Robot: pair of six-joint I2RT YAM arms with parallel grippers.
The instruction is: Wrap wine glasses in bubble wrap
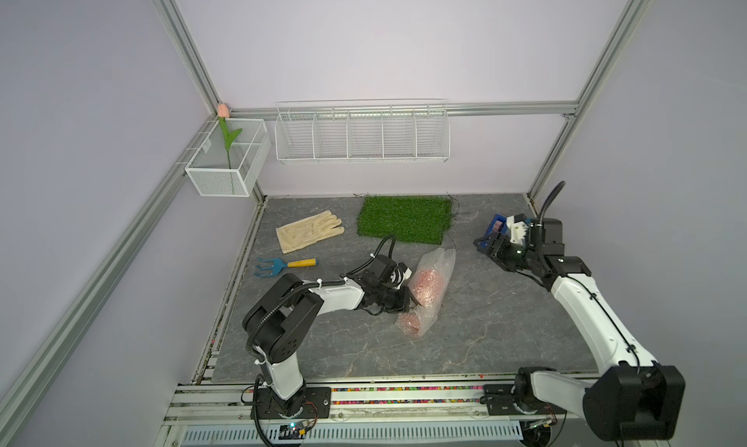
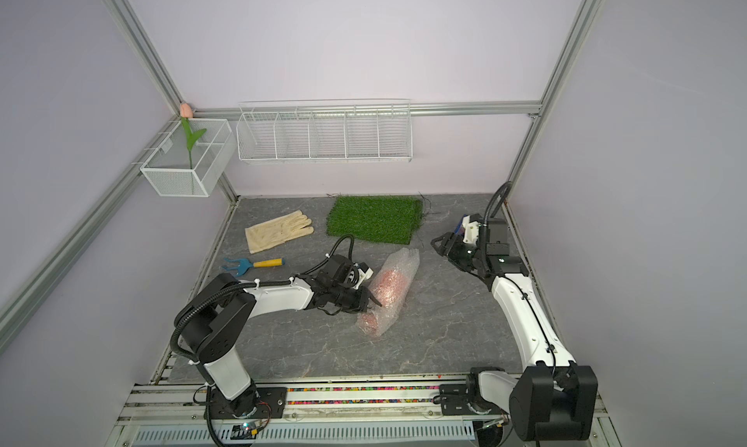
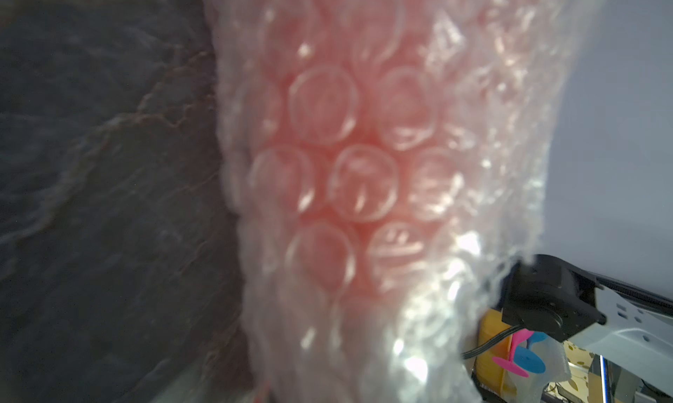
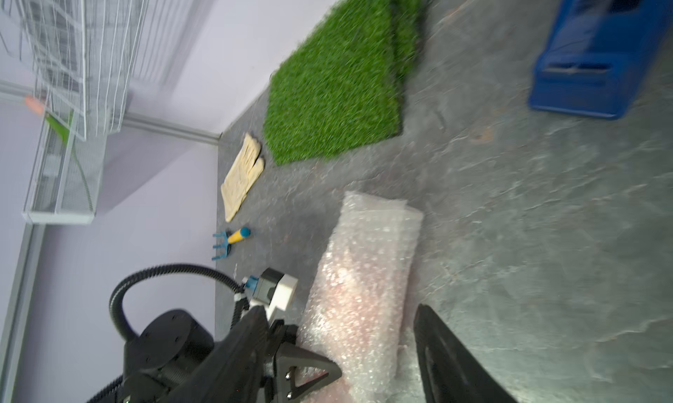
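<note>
A bubble-wrapped bundle (image 1: 432, 283) lies slanting across the middle of the table, pink showing through the clear wrap. No glass outline can be told inside. At its left side, near the lower part, my left gripper (image 1: 411, 298) is shut on the bubble wrap. The wrap (image 3: 350, 185) fills most of the left wrist view and hides that gripper's fingertips. Well to the right and farther back, my right gripper (image 1: 484, 246) hangs open near the blue tape dispenser. In the right wrist view its fingers (image 4: 441, 347) stand wide apart, nothing held between them.
A blue tape dispenser (image 4: 582, 73) lies at the back right, partly behind the right gripper from above. Green turf (image 1: 404, 218) is at the back, with gloves (image 1: 309, 230) and a small fork (image 1: 285, 265) at left. The table's front right is clear.
</note>
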